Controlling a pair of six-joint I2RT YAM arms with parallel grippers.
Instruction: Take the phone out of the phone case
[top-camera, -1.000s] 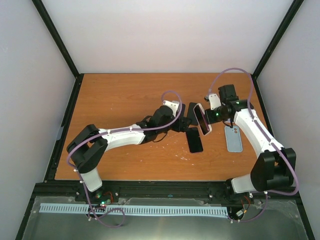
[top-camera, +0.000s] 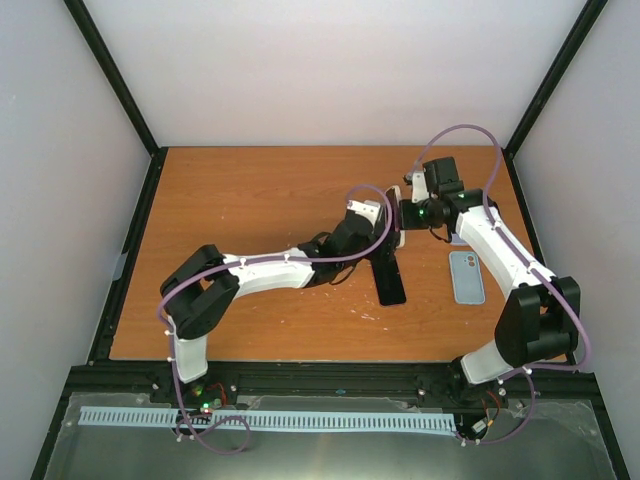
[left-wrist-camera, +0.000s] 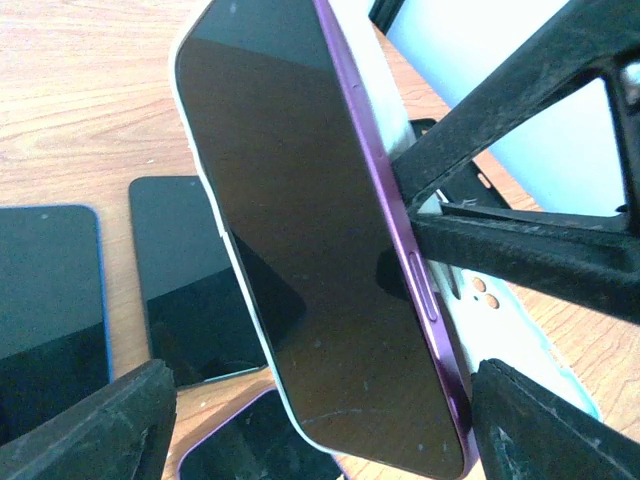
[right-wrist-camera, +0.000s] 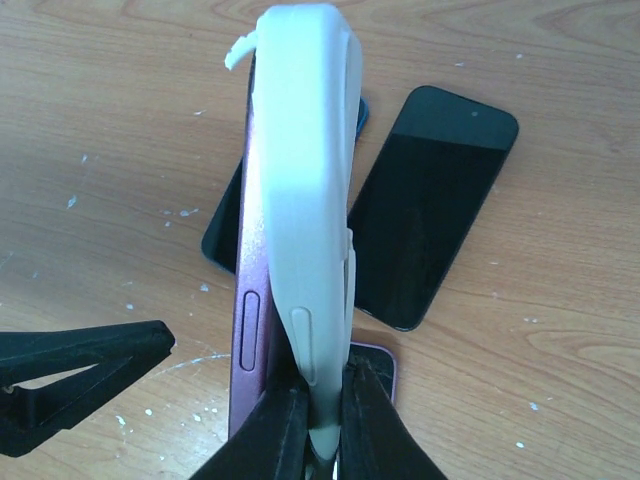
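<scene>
A purple-edged phone (left-wrist-camera: 300, 210) with a dark screen stands tilted, held up above the table. Its white case (left-wrist-camera: 500, 345) still hugs the far long edge, but along the near side the purple frame sits clear of the case wall. My right gripper is shut on that case wall (right-wrist-camera: 300, 130); the purple phone side (right-wrist-camera: 248, 330) shows beside it. My left gripper is open, its fingers (left-wrist-camera: 105, 430) on either side of the phone's lower end. One left finger (right-wrist-camera: 85, 370) appears apart from the phone in the right wrist view.
Dark phones lie flat below: one near the front (top-camera: 388, 282), another (right-wrist-camera: 435, 200) beside it, more partly hidden. A light blue phone case (top-camera: 466, 277) lies to the right. The table's left half (top-camera: 220, 200) is clear.
My left gripper has moved right, up to the phone. The right gripper shifted a little left with phone and case, which now stand more edge-on from above.
</scene>
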